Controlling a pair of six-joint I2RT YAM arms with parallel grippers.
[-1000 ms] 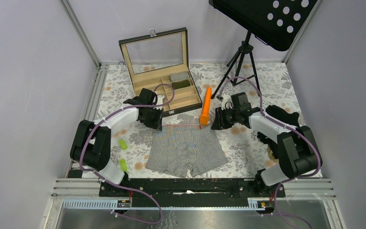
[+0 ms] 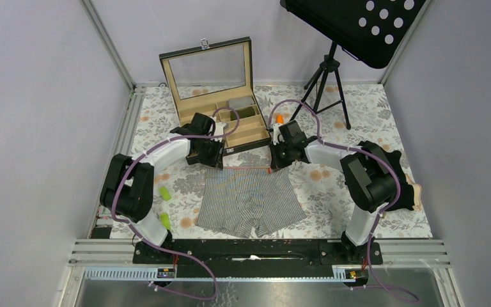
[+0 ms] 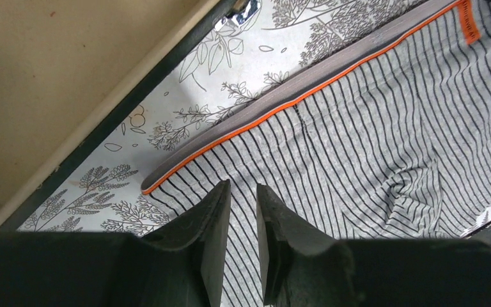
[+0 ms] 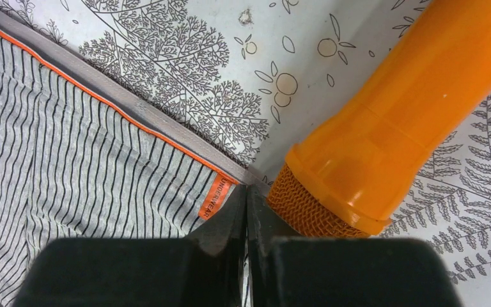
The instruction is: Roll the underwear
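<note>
Grey striped underwear point(image 2: 249, 201) lies flat, its orange-edged waistband point(image 3: 294, 102) at the back. My left gripper is part open above the cloth near the left end of that waistband, nothing visible between its fingers. My right gripper is shut at the waistband's right end, by the orange label point(image 4: 216, 195), where it appears closed on the cloth's edge. An orange cylinder point(image 4: 409, 115) lies just beside it, mostly hidden under that arm in the top view.
An open compartment box point(image 2: 246, 131) stands behind the underwear, close to the left gripper. A black stand point(image 2: 325, 67) is at back right, black cloth point(image 2: 409, 192) at far right. Green objects point(image 2: 165, 219) lie at left.
My right gripper has moved left to the waistband's right end, covering part of the orange cylinder. My left gripper has shifted slightly right and back.
</note>
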